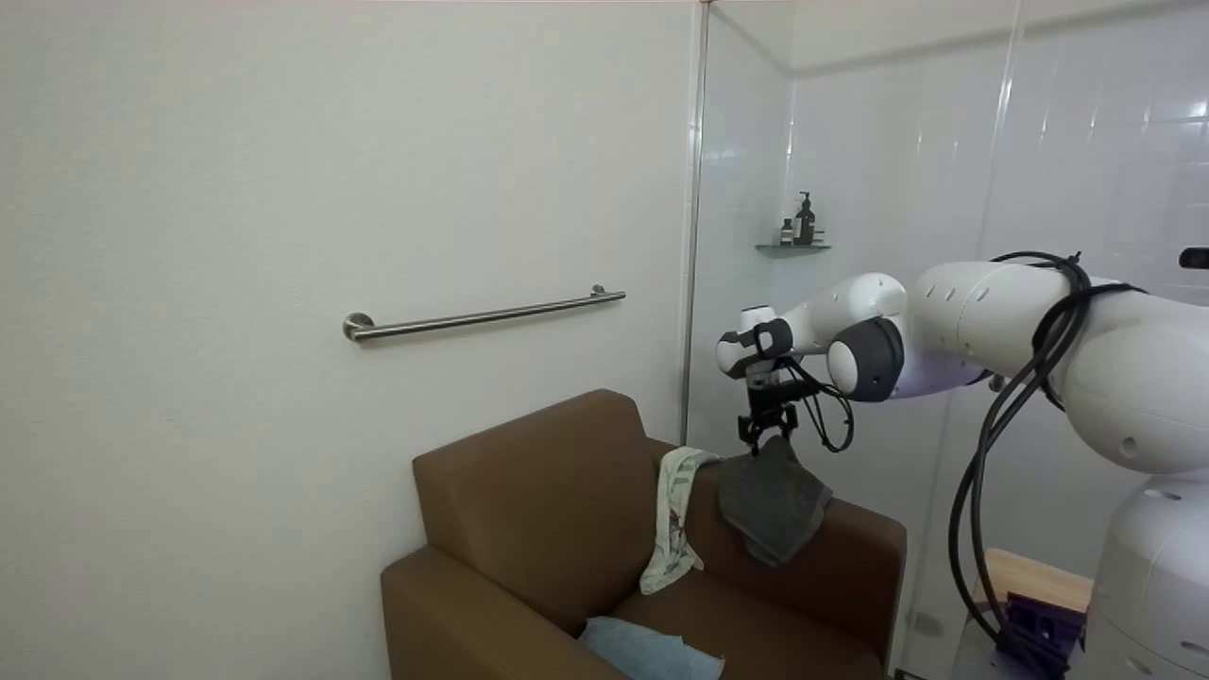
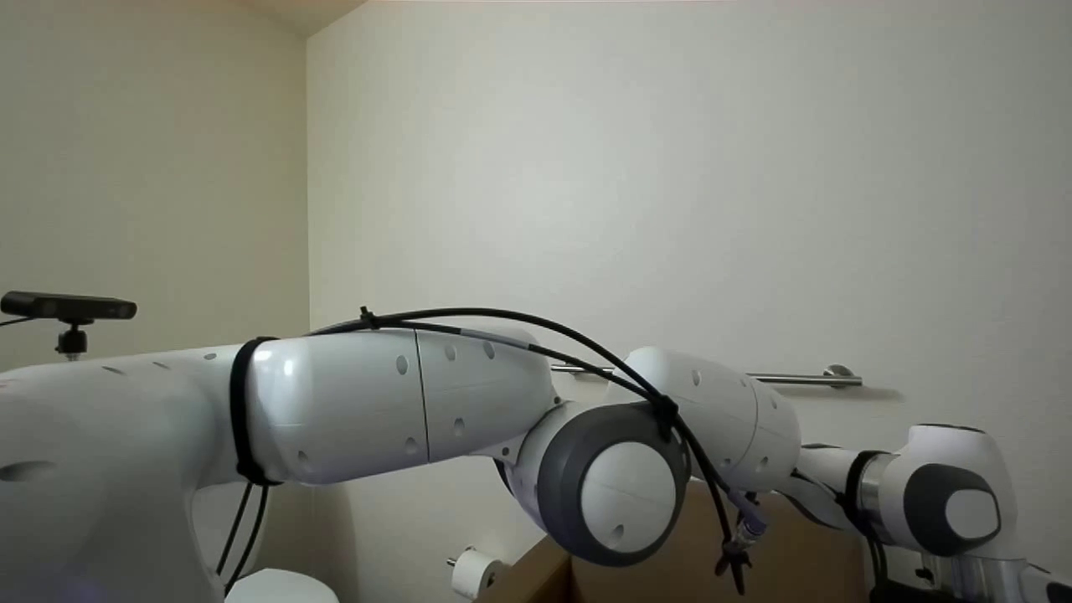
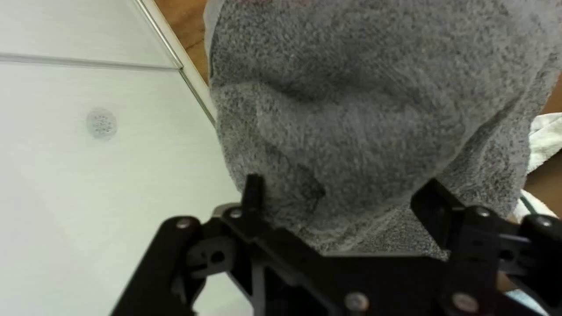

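Observation:
A dark grey towel (image 1: 773, 499) drapes over the armrest of the brown armchair (image 1: 533, 499), its top bunched into a peak. Right above that peak is my gripper (image 1: 771, 436), pointing down. In the wrist view the grey towel (image 3: 342, 121) fills most of the picture, and my gripper has its fingers spread wide, one on each side of a fold. Whether they touch the cloth I cannot tell. A white patterned cloth (image 1: 674, 516) hangs over the chair's back corner. On the seat lies a light blue cloth (image 1: 652, 650).
A metal bar (image 1: 487, 317) is fixed to the wall above the chair. Behind my arm stands a glass shower panel (image 1: 742, 170), with bottles (image 1: 805, 221) on a corner shelf. My arm hides much of the second exterior view.

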